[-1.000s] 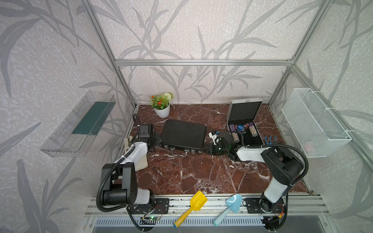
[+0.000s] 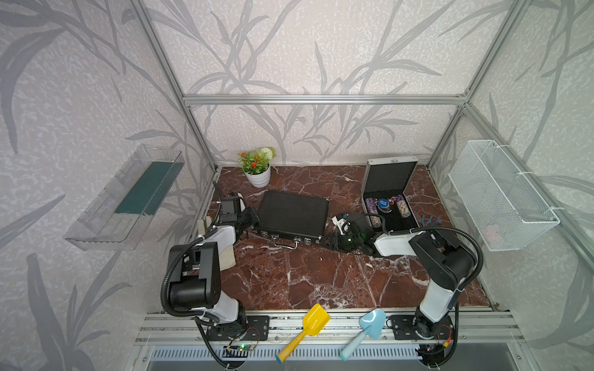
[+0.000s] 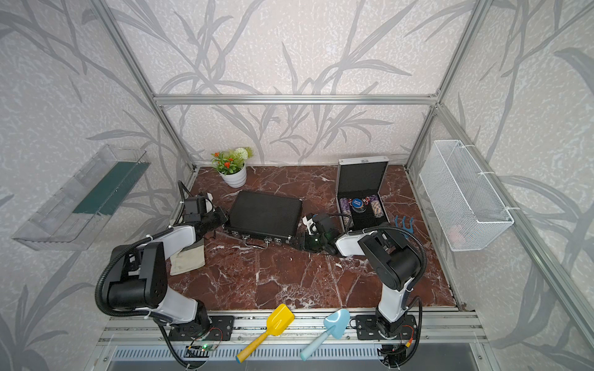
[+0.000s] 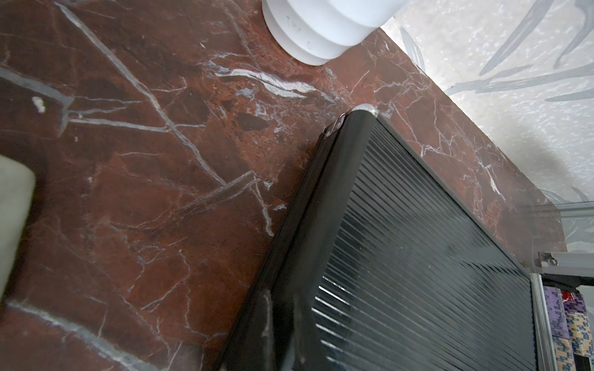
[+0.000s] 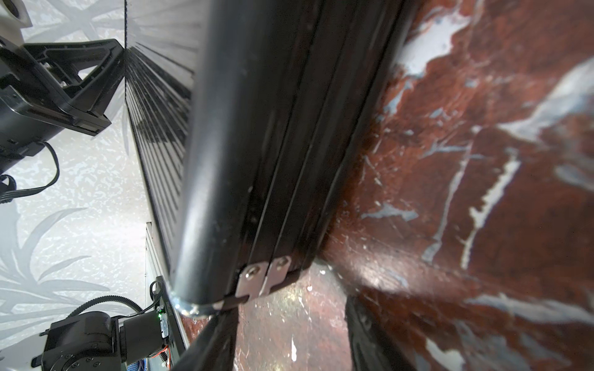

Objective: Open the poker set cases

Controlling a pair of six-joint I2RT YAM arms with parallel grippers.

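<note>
A closed black poker case lies mid-table, its handle and silver latches toward the front. The second case stands with its lid raised at the right, showing poker chips. At the closed case's left side, my left gripper is shut, its dark fingertips overlapping the case edge in its wrist view; contact is hard to tell. By the front right corner, my right gripper has its fingers apart with bare table visible between them. The case's metal corner sits just above those fingers in the right wrist view.
A white flowerpot stands behind the closed case's left end. A pale cloth lies under the left arm. Blue hooks are right of the raised-lid case. Table in front of the closed case is clear.
Over the last second both arms have shifted slightly; the right gripper has lowered a little toward the front at the case corner. The closed case looks unmoved.
</note>
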